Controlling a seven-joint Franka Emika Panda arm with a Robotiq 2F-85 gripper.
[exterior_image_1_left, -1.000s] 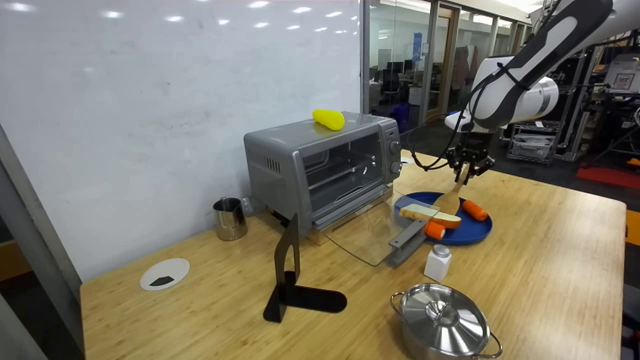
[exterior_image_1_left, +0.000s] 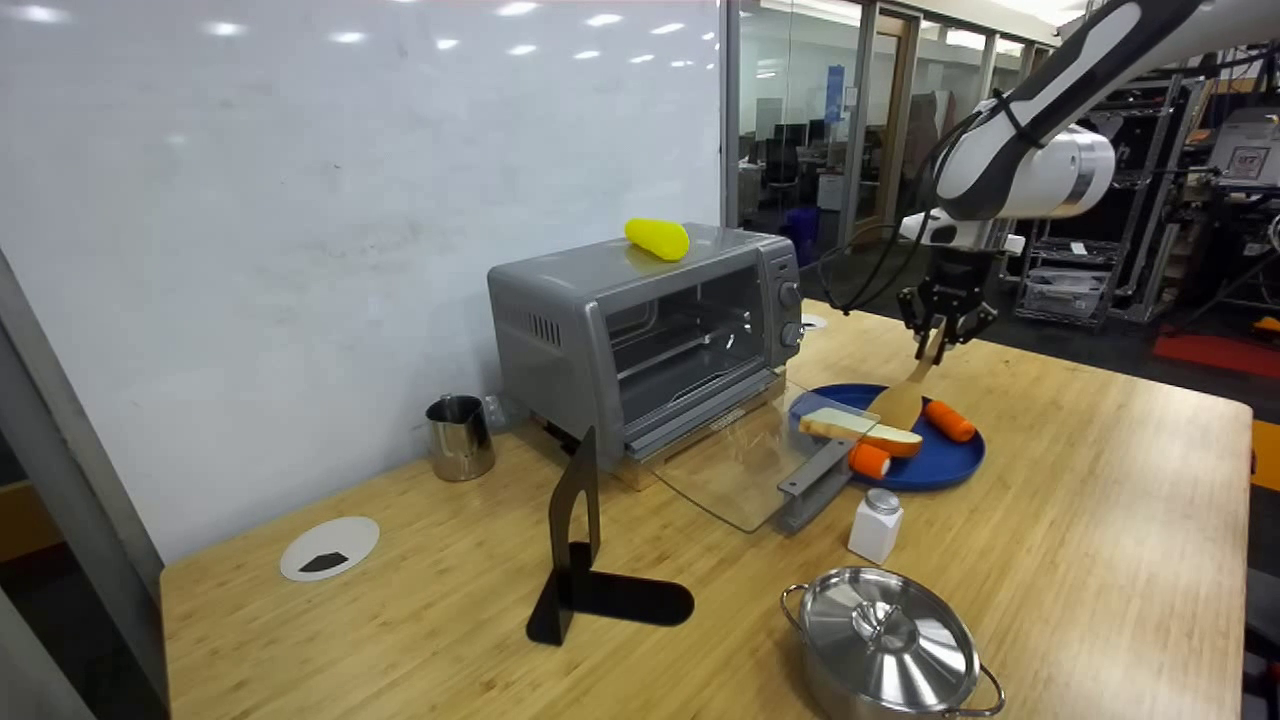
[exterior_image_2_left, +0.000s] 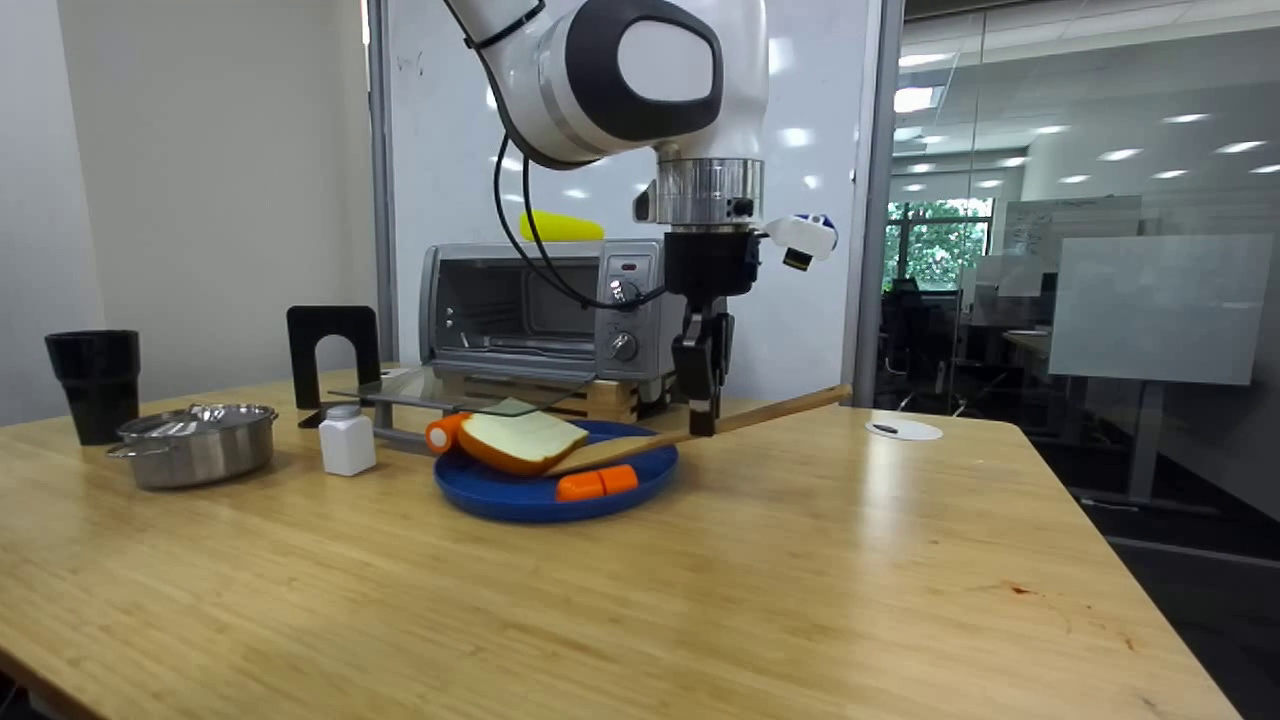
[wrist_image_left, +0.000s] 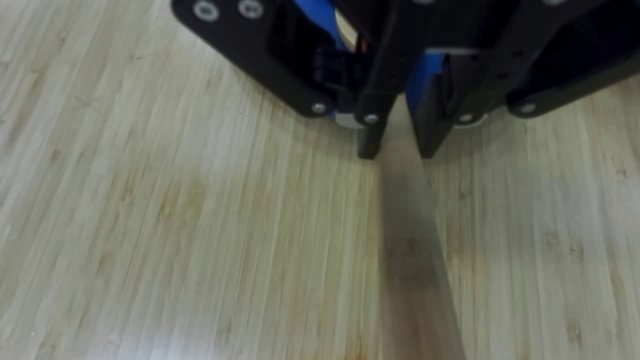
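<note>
My gripper is shut on the handle of a wooden spatula (wrist_image_left: 414, 252), which runs between its two fingers. In exterior view 2 the spatula (exterior_image_2_left: 768, 414) slants down to the left, its broad end on the blue plate (exterior_image_2_left: 528, 509) against a bread slice (exterior_image_2_left: 524, 439). Whether the blade lies beneath the slice is hidden. The bread is tilted, resting near one orange carrot piece (exterior_image_2_left: 444, 432); another carrot piece (exterior_image_2_left: 597, 482) lies at the plate's front. The gripper (exterior_image_1_left: 930, 354) stands just beyond the plate's rim in exterior view 1.
A grey toaster oven (exterior_image_1_left: 552, 348) has its glass door (exterior_image_1_left: 750, 468) lowered, reaching the plate's edge. A yellow object (exterior_image_1_left: 657, 238) lies on top. Nearby stand a white shaker (exterior_image_1_left: 875, 528), a lidded pot (exterior_image_1_left: 888, 648) and a black stand (exterior_image_1_left: 624, 598). The table's right side is clear.
The wrist and forearm have tilted, bringing the gripper more upright, while it has moved only slightly. The spatula, bread, carrots and plate look nearly unchanged.
</note>
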